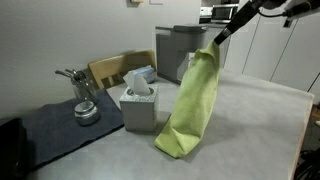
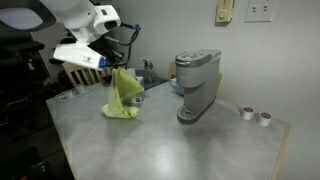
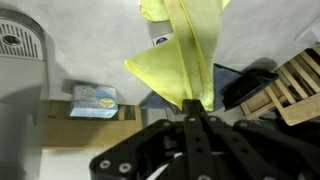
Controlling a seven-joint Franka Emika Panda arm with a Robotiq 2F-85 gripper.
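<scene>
A yellow-green cloth (image 1: 195, 105) hangs from my gripper (image 1: 218, 42), its upper end pinched between the fingertips. In exterior view 1 its lower end reaches down to the table, to the right of a tissue box. Exterior view 2 shows the same cloth (image 2: 123, 93) below the gripper (image 2: 115, 66) at the left. From the wrist view, the cloth (image 3: 180, 50) spreads away from the gripper, whose fingers are together at the bottom of the picture.
The tissue box (image 1: 139, 108) stands close left of the cloth. A grey coffee maker (image 2: 198, 85) is on the table, with two small cups (image 2: 248, 113) farther right. A metal canister (image 1: 86, 112) sits on a dark mat (image 1: 60, 135). The table's front is clear.
</scene>
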